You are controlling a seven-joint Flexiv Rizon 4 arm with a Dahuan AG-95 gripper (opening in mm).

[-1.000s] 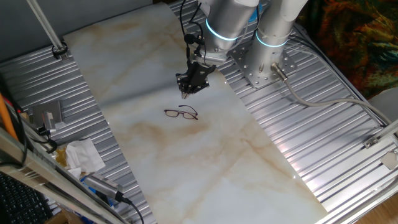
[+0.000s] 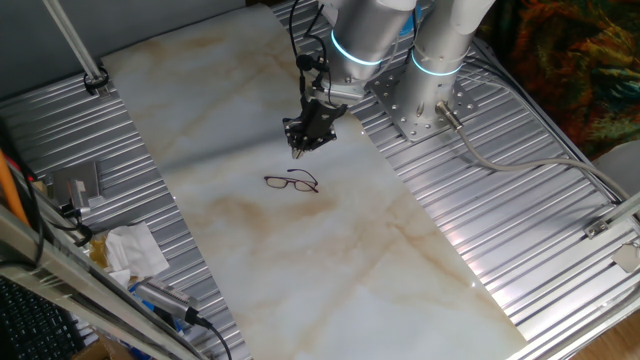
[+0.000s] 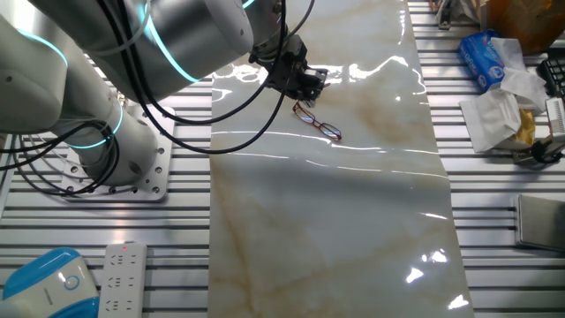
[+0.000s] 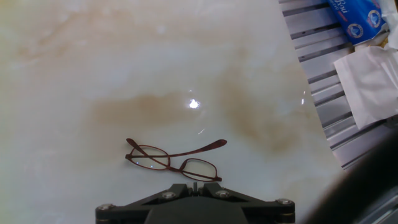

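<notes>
A pair of dark red-brown eyeglasses (image 2: 290, 180) lies on the marbled sheet (image 2: 330, 290). Seen from the wrist, the glasses (image 4: 176, 169) have one temple crossing over the other behind the lenses, with the arms reaching away from the gripper. My gripper is shut, its fingertips together and nothing visible between them. It hangs above the sheet, close to the glasses but apart from them, as the first exterior view shows with the gripper (image 2: 298, 153) just behind. In the second exterior view the glasses (image 3: 319, 125) sit beside the gripper (image 3: 321, 87), one end near it.
The glossy sheet is otherwise bare, with free room on both sides. Beyond its edge, on the slatted metal table, lie a blue packet (image 3: 482, 60), white tissue (image 3: 491, 119) and a grey metal box (image 3: 540, 221). A power strip (image 3: 122, 278) stands near the arm's base.
</notes>
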